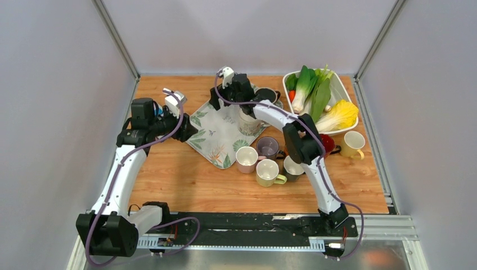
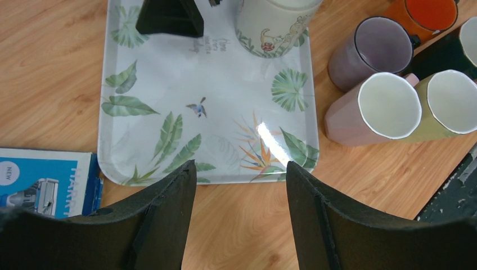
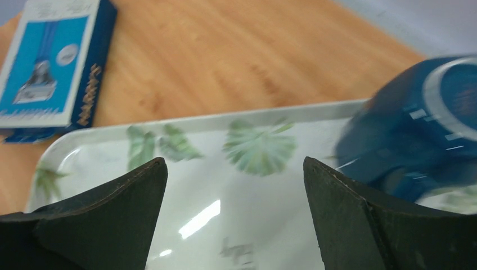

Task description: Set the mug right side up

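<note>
A glossy dark blue mug stands at the right of the right wrist view, by the tray's far edge. Blur and the frame edge keep me from telling which end is up. My right gripper is open beside it over the tray, nothing between its fingers; in the top view the right arm covers that spot. The white patterned mug rests on the leaf-print tray, partly behind the right arm in the top view. At the tray's near left edge, my left gripper hangs open and empty.
Several mugs, among them a pink mug and a yellow-green mug, crowd right of the tray. A dark mug sits at its far corner. A vegetable basket stands back right; a blue box lies left. The front-left table is clear.
</note>
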